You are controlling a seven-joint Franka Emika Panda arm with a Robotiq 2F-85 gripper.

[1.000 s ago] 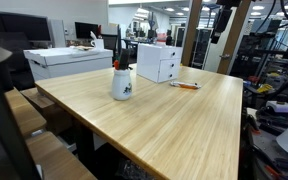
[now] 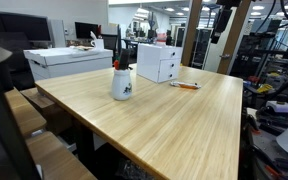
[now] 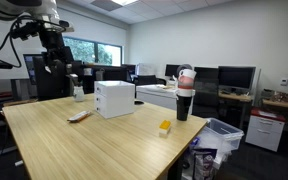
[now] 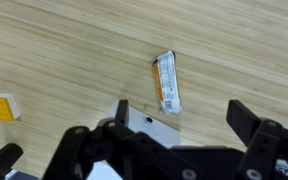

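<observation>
In the wrist view, the gripper stands open, its dark fingers far apart and nothing between them. Below it on the table lies a slim white-and-orange object [image 4: 167, 82], which looks like a wrapped snack bar. The same object [image 2: 185, 86] lies on the far part of the table in exterior view 1, in front of a white drawer box [image 2: 159, 63]. High above the table at the upper right of that view hangs the gripper [image 2: 216, 38], well clear of the surface.
A white cup [image 2: 122, 84] holding dark utensils stands on the wooden table [image 2: 149, 120]. Exterior view 2 shows a yellow-and-white block [image 3: 165, 128] and a dark container with a white-and-red top [image 3: 185, 90] near the table's edge. Much of the tabletop is bare.
</observation>
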